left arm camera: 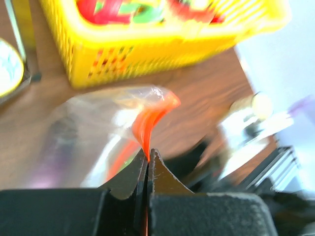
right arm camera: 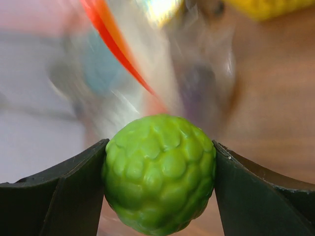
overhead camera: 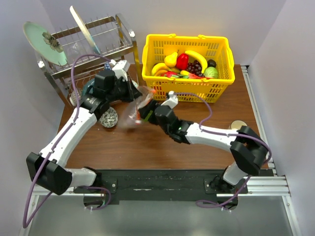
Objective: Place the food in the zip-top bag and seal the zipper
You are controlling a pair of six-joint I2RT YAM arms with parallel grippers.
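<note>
The clear zip bag (left arm camera: 93, 137) with its orange zipper (left arm camera: 145, 125) hangs in the air, blurred, between the two arms in the top view. My left gripper is shut on the bag at its zipper edge. My right gripper is shut on a green bumpy fruit (right arm camera: 160, 177), held just beside the bag in the right wrist view. The bag's opening is blurred, and I cannot tell whether anything is inside it.
The yellow basket (overhead camera: 221, 73) of fruit stands at the back right. A dish rack (overhead camera: 88, 29) with plates is at the back left. The front of the wooden table (overhead camera: 128, 152) is clear; a round pale object (overhead camera: 237, 124) lies at the right.
</note>
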